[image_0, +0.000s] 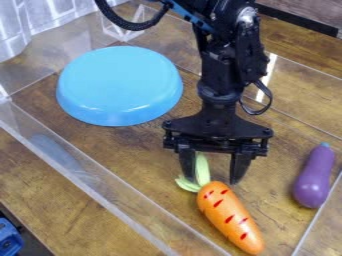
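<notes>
My black gripper (215, 164) reaches down from the top over the wooden surface, its two fingers apart just behind an orange toy carrot (229, 216). The carrot's pale green top (194, 172) lies by the left finger. Whether anything sits between the fingers is hard to see.
A blue bowl (119, 85) lies upside down or face up at the back left; I cannot tell which. A purple eggplant (313, 177) lies at the right. A clear wall edge (60, 160) runs along the left and front. Bare wood lies left of the gripper.
</notes>
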